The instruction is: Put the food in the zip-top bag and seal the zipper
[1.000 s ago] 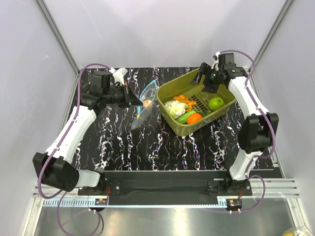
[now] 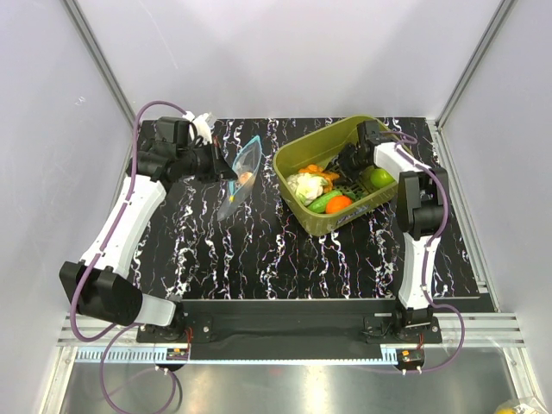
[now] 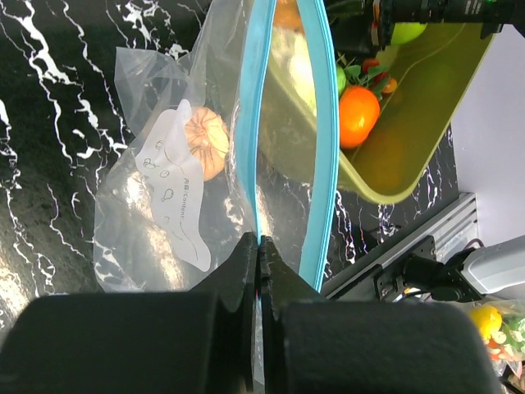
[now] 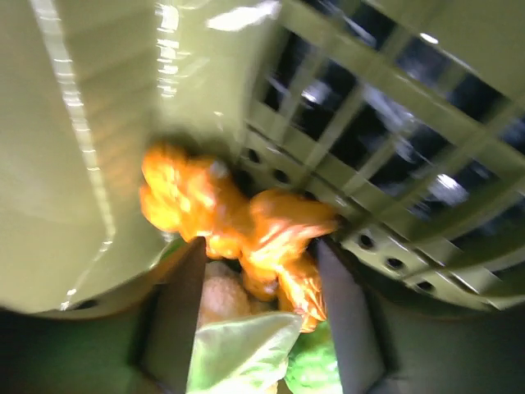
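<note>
My left gripper is shut on the blue-rimmed zip top bag [image 3: 156,213], holding it by its zipper edge; a round tan item [image 3: 206,144] shows inside the bag. My right gripper is down inside the green bin [image 2: 315,222], part open around orange crinkled food [image 4: 197,197], with no clear grip visible. The bin also holds white cauliflower [image 2: 306,188], a cucumber [image 2: 325,200], an orange [image 2: 338,205] and a green apple [image 2: 380,178].
The black marbled table is clear in front of the bag and bin [image 2: 250,267]. Walls stand at the back and both sides.
My right gripper has descended into the bin toward the orange food. My left gripper and the bag have shifted slightly left.
</note>
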